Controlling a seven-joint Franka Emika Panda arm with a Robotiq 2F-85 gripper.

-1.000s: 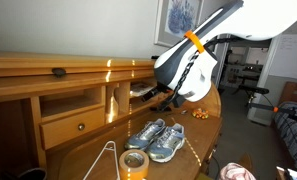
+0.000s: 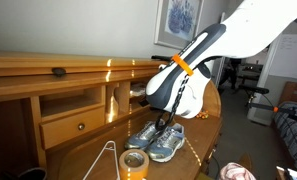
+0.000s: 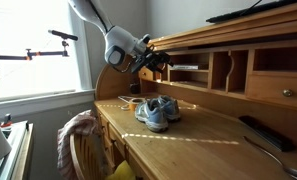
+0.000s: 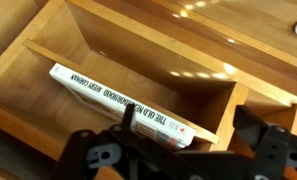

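My gripper stands open in the wrist view, a dark finger at either side and nothing held between them. Beyond the fingers, a white-spined book (image 4: 138,110) lies in a wooden compartment (image 4: 203,98) of the desk hutch. In exterior view 2 the gripper (image 3: 161,67) is up beside the hutch shelves (image 3: 193,77), above the desktop. A pair of grey-blue sneakers (image 3: 158,115) rests on the desk below it. From exterior view 1, the gripper (image 2: 166,119) appears over or behind the sneakers (image 2: 168,143), its fingertips hard to make out.
A roll of tape (image 2: 134,164) lies near the sneakers. A dark case (image 3: 267,132) and a thin dark tool (image 3: 275,158) lie toward the right of the desk in exterior view 2. The desktop's front middle (image 3: 193,152) is bare.
In exterior view 1 the arm has shifted left and the gripper has come lower in the picture, closer to the sneakers. The sneakers and tape have stayed put.
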